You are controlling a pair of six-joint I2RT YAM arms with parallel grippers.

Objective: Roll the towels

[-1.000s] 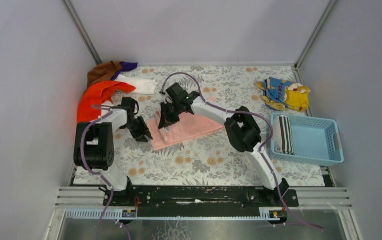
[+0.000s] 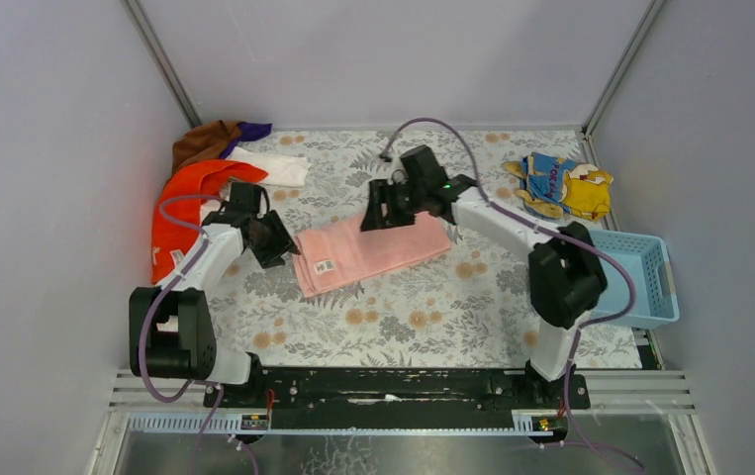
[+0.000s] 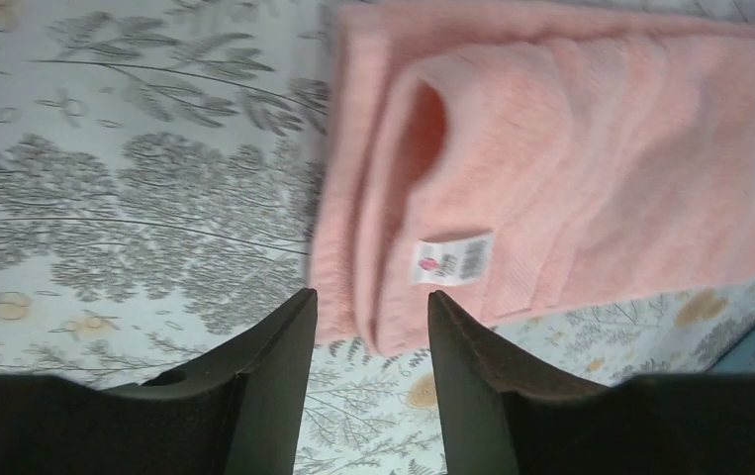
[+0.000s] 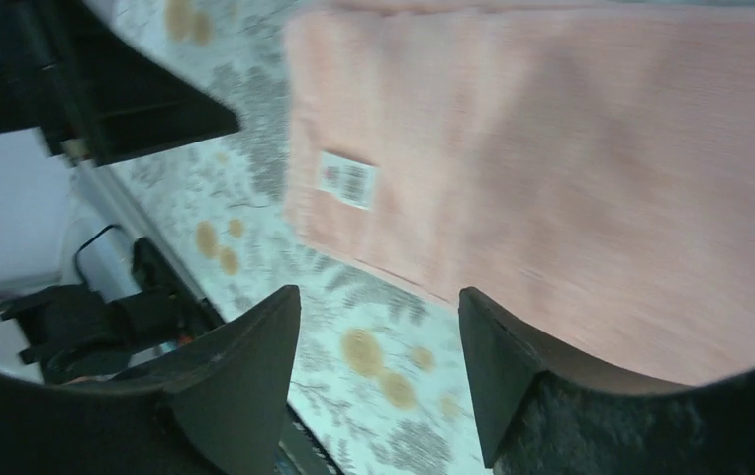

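A pink towel (image 2: 383, 252) lies folded into a long strip in the middle of the table, with a small white label (image 3: 453, 259) near its left end. Its left edge is turned back on itself, and a raised, hollow fold shows in the left wrist view. My left gripper hovers by that left end, fingers apart and nothing between them. Above the towel's middle is my right gripper, also open and empty, clear of the cloth. The towel's far right part is cut off in the right wrist view.
Orange, white and brown towels (image 2: 202, 146) are heaped at the left back. A blue and yellow cloth (image 2: 563, 185) lies at the right back. The blue basket (image 2: 662, 259) stands at the right, partly behind my right arm. The patterned table in front of the towel is bare.
The right gripper has moved right, away from the towel's left end. My left gripper has shifted slightly up and left.
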